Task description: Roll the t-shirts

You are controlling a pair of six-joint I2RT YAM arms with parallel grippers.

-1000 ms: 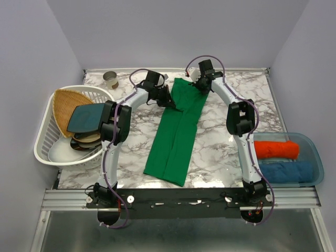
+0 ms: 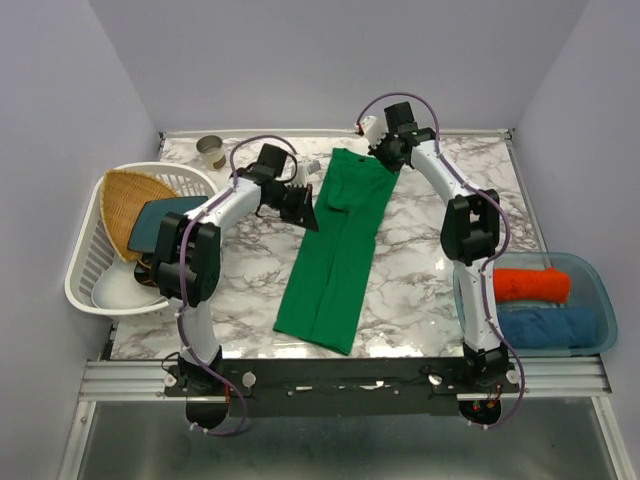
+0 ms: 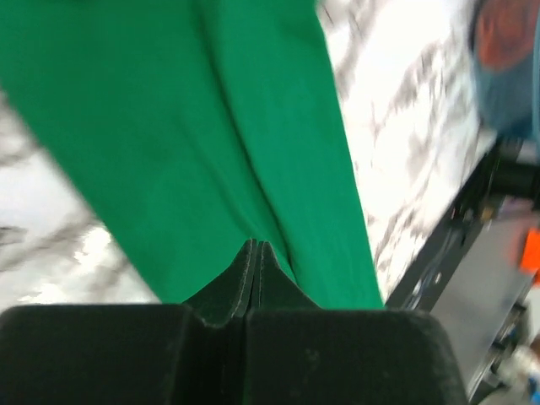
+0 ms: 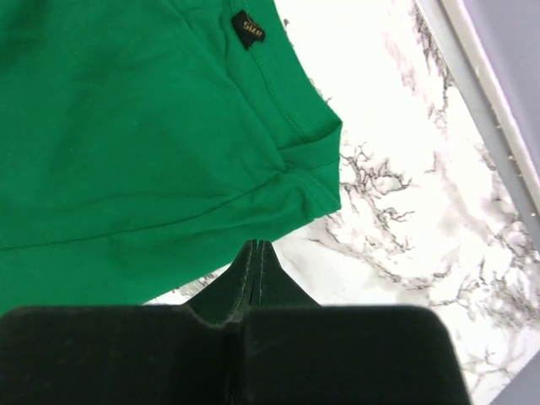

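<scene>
The green t-shirt [image 2: 325, 270] lies lengthwise down the middle of the marble table, folded into a long strip; a "Size" label [image 4: 248, 29] shows at its collar end in the right wrist view. My left gripper [image 2: 306, 212] hangs over the shirt's left edge; in the left wrist view its fingers [image 3: 266, 287] are shut, with nothing visible between them. My right gripper [image 2: 383, 158] is over the shirt's far right corner, shut, its fingertips [image 4: 263, 270] beside the cloth's edge with nothing visible between them.
A white basket [image 2: 90, 250] with mats and dishes fills the left side, a metal cup [image 2: 210, 152] behind it. A blue bin [image 2: 584, 280] at the right holds orange and blue rolls. The table is clear between shirt and bin.
My left gripper has moved toward the near left, off the upper part of the shirt. My right arm has shifted slightly right and back. The shirt looks unchanged.
</scene>
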